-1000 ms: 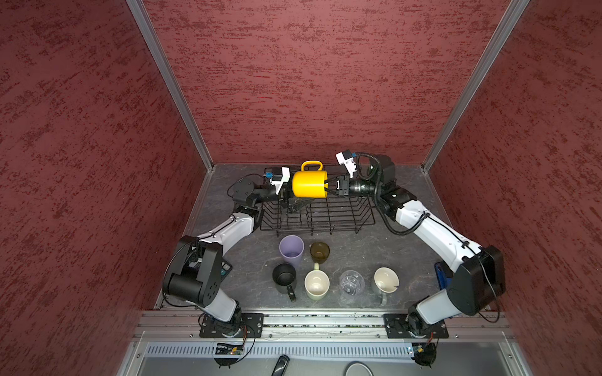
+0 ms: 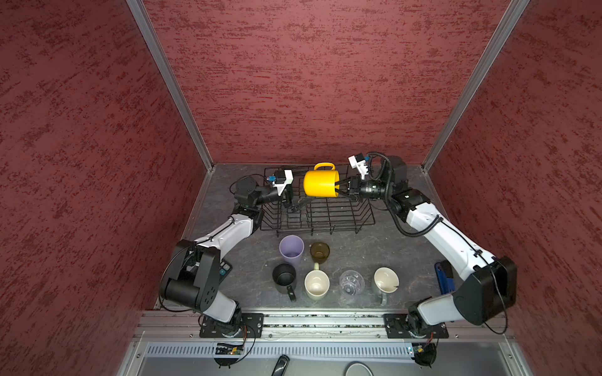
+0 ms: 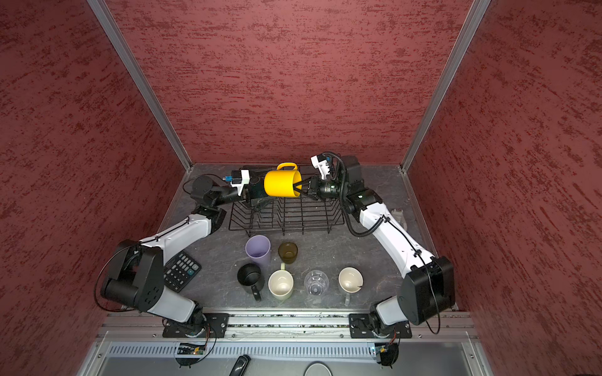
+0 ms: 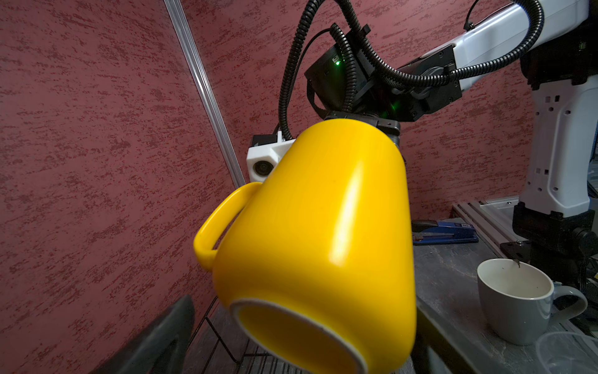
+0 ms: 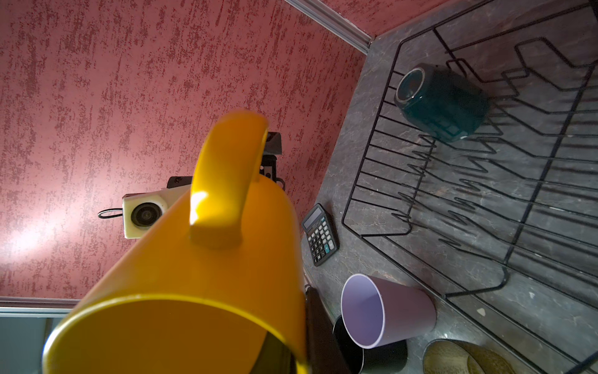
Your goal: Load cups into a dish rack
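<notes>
A yellow mug (image 2: 321,184) is held up on its side above the black wire dish rack (image 2: 332,229), its base facing left and handle toward the back wall. My right gripper (image 2: 339,188) is shut on the mug's wall at the open end; in the right wrist view the mug hides most of the fingers. Facing the base is my left gripper (image 2: 304,187), open, its blurred fingers (image 4: 158,339) spread either side of the mug; contact cannot be told. A teal cup (image 5: 443,103) lies tilted in the rack's left part.
In front of the rack stand a purple cup (image 2: 291,248), brown glass cup (image 2: 319,252), black mug (image 2: 284,277), cream mug (image 2: 316,285), clear glass (image 2: 351,283) and white mug (image 2: 385,280). A calculator (image 3: 182,270) lies left, a blue stapler (image 2: 444,277) right. The rack's right part looks empty.
Over the last second the right gripper has carried the yellow mug rightward, away from the left gripper. The left gripper has shifted only a little.
</notes>
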